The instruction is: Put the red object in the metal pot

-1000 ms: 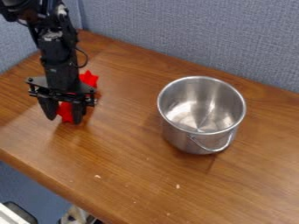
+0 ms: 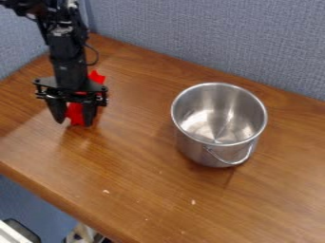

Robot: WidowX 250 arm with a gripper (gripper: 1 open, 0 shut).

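Observation:
The red object (image 2: 76,115) is at the left of the wooden table, partly hidden by my dark gripper (image 2: 75,117). Red shows between the two fingers, and another red part (image 2: 97,77) sticks out behind the gripper on its right. The fingers point down on either side of the red; whether they press on it is not clear. Right of centre stands the shiny metal pot (image 2: 219,128), upright, its mouth uncovered and a handle on its near side. The gripper is well to the left of the pot.
Bare wooden tabletop (image 2: 140,152) lies between the gripper and the pot. A grey-blue panel (image 2: 229,38) rises along the table's back edge. At the lower left, beyond the table's edge, part of a dark and white object (image 2: 18,231) shows.
The gripper has shifted slightly to the right. The red part behind it sits a little higher in the view than before. The pot has not moved.

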